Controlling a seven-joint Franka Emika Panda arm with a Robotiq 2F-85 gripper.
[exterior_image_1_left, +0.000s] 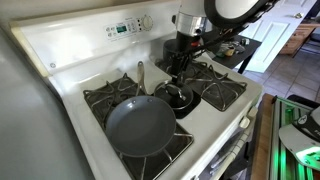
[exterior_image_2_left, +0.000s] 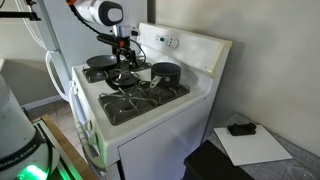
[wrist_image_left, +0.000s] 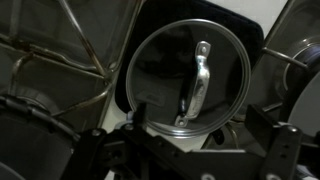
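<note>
A round glass lid with a dark centre and a metal rim lies on a black strip between the burners. Its silver arched handle stands up from the middle. Above the lid my gripper points down, open, with its two dark fingers spread. In the wrist view the gripper has one finger on either side of the handle's line. The handle seems to lie ahead of the fingertips, with nothing gripped. Exterior view 2 shows the gripper over the lid too.
A grey frying pan covers the front-left burner in exterior view 1, its handle pointing back. A dark pot stands on the other burner side, close to the lid. The white stove front edge is clear.
</note>
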